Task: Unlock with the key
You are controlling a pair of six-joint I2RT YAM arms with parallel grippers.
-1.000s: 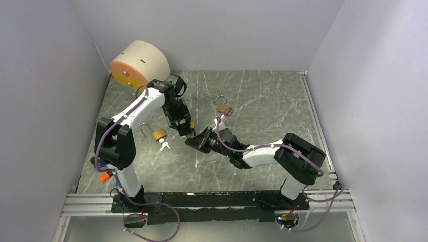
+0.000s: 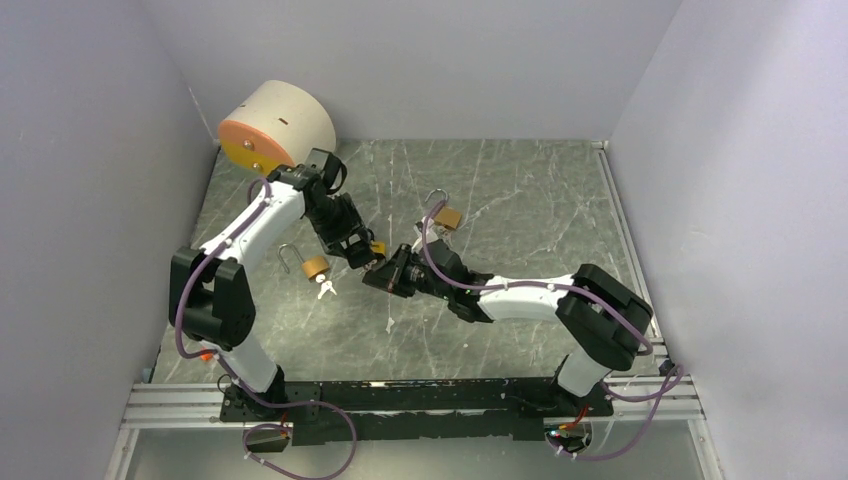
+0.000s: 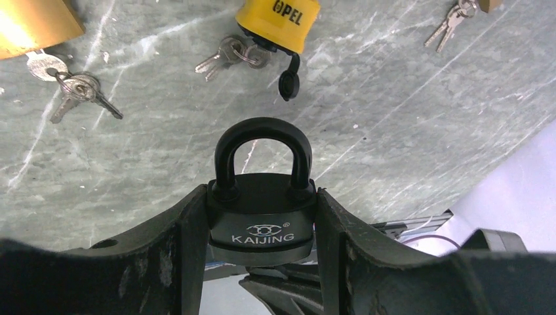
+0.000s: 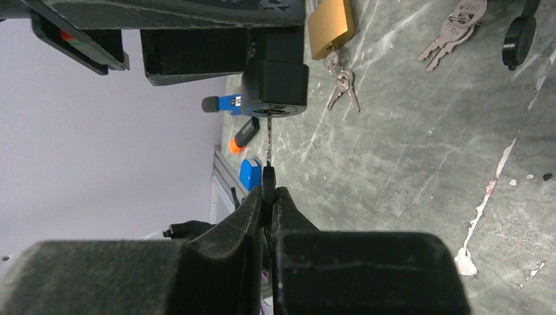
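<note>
A black KAIJING padlock is clamped between the fingers of my left gripper, its shackle closed. In the right wrist view the underside of that padlock, with its keyhole, faces my right gripper. Shut on the black head of a key, the right gripper has the thin blade pointing up at the lock. The blade's tip meets the keyhole opening; how deep it sits, I cannot tell. From above, the left gripper and right gripper nearly touch, hiding lock and key.
On the table lie a yellow OPEL padlock with keys, a brass padlock with keys at left, and another brass padlock behind the right arm. A white cylinder occupies the back left corner. The table's right side is clear.
The left arm has shifted left in the top view, its forearm now covering most of the small items at front left. The right gripper has moved slightly left too.
</note>
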